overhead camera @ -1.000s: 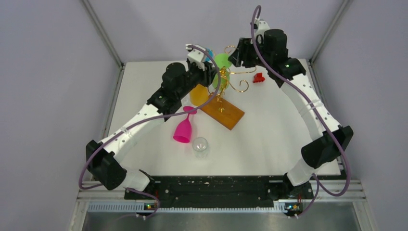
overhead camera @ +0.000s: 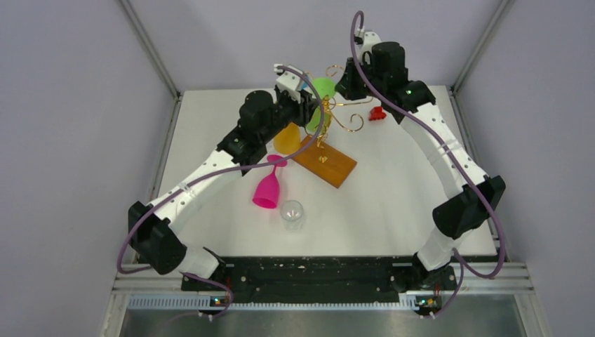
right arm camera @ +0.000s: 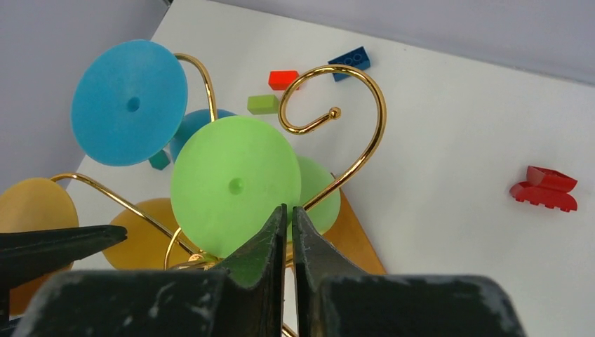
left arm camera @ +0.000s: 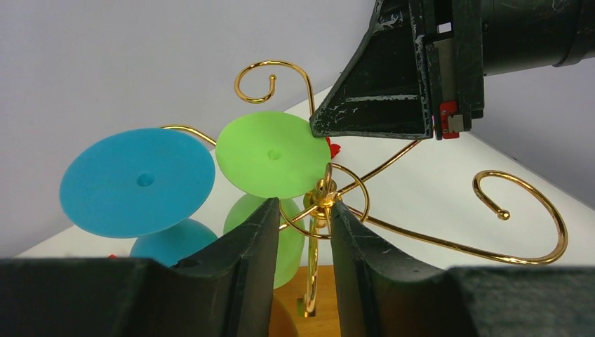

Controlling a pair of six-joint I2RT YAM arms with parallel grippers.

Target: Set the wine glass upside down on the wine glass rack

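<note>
Upside down among the rack's gold arms is a light green wine glass (left arm camera: 270, 158), its round base on top and its bowl below. The gold rack (overhead camera: 354, 123) rises from a wooden board (overhead camera: 330, 165). In the right wrist view my right gripper has its fingers nearly together at the edge of the green base; whether the edge is between them is unclear. My left gripper holds its fingers apart by the rack's central ring (left arm camera: 337, 235), nothing visibly gripped. Blue (left arm camera: 140, 182) and orange (right arm camera: 35, 203) glasses also hang upside down.
A pink wine glass (overhead camera: 267, 191) lies on the table's left half, beside a clear glass (overhead camera: 292, 215). Right of the rack sits a red toy piece (overhead camera: 377, 113). Small blocks, including a blue one (right arm camera: 351, 62), lie behind. The table's right front is clear.
The right gripper has shifted left toward the green glass, and its fingers have drawn closer together. The left arm has moved only slightly, while the glasses on the table have stayed put.
</note>
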